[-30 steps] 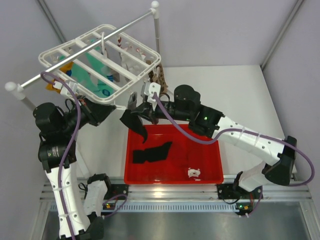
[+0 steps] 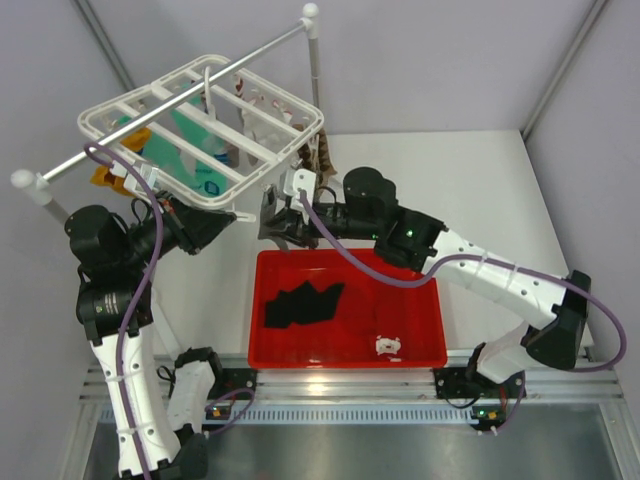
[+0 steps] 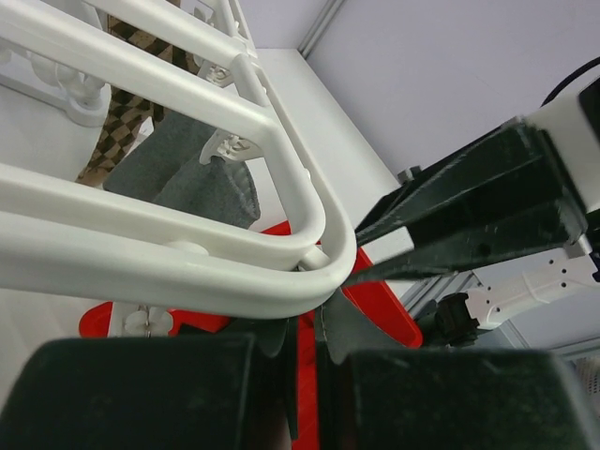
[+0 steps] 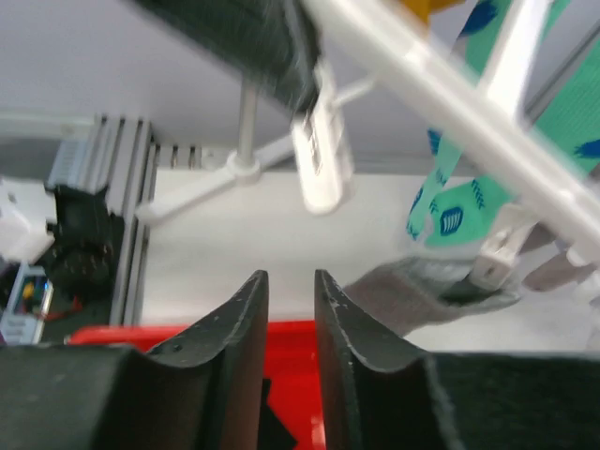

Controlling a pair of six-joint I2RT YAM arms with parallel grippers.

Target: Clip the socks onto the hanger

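The white hanger (image 2: 200, 125) hangs from the rail with several socks clipped beneath, among them a checkered sock (image 3: 131, 94) and a grey one (image 3: 192, 187). My left gripper (image 2: 215, 225) is at the hanger's front corner, shut; in the left wrist view the frame corner (image 3: 309, 281) is just above its fingers, and what it grips is hard to make out. My right gripper (image 2: 275, 225) is just right of that corner. In the right wrist view its fingertips are close together, below a hanging white clip (image 4: 319, 164); no sock shows between them. That view is blurred.
A red tray (image 2: 420, 310) below holds black socks (image 2: 305, 305) and a small white object (image 2: 388, 345). The white table (image 2: 470, 180) is clear at the back right.
A black sock that hung at my right gripper below the hanger's corner is no longer visible there. The right gripper has shifted slightly; the left arm has not visibly moved.
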